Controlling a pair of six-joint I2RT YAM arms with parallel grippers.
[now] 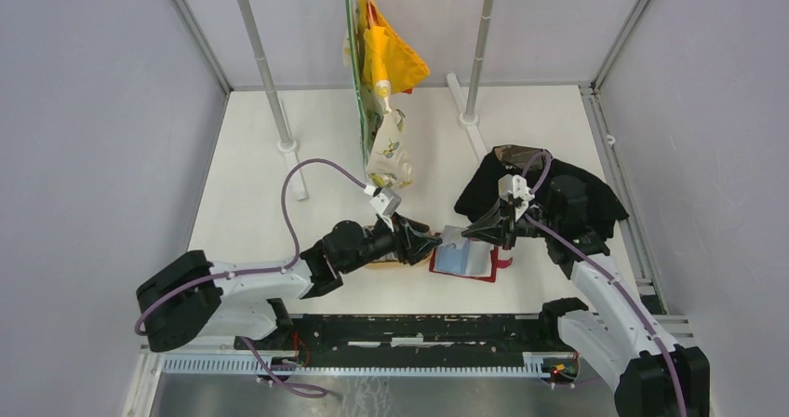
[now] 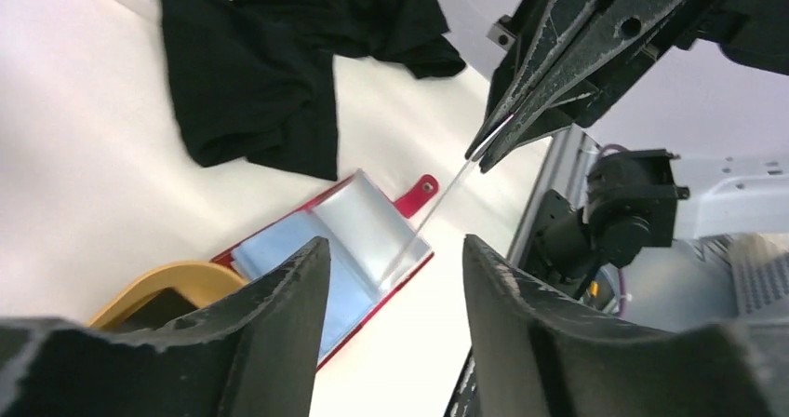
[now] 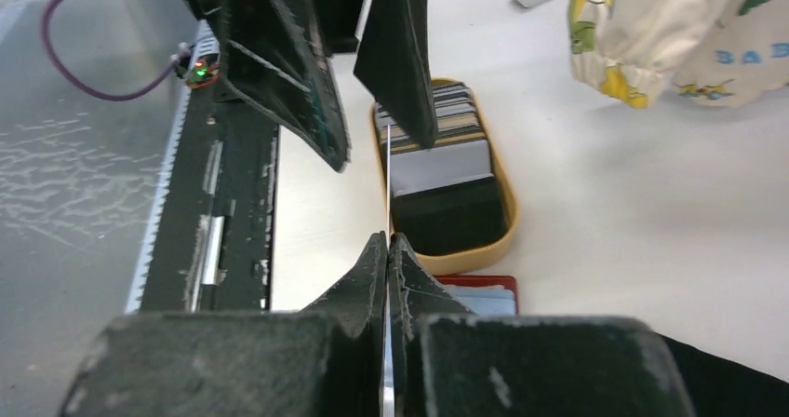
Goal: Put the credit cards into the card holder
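Note:
A pale credit card [image 1: 453, 236] hangs between the two arms, clear of the table. My right gripper is shut on it, its fingertips pinching one edge. In both wrist views the card [image 2: 437, 206] appears edge-on as a thin line, so its face is hidden there. My left gripper stands open, its fingers apart at the card's other end and not gripping it. Beneath lies the red-bordered card holder [image 2: 383, 221], spread open with clear and bluish pockets and a red snap strap [image 2: 417, 195].
Left of the holder, below my left gripper, stands a tan oval box [image 3: 505, 226] with several cards [image 3: 442, 164] upright in it. A black garment [image 1: 595, 194] lies at the back right. Patterned cloth [image 1: 388, 161] hangs from the rack behind. White table is free at the left.

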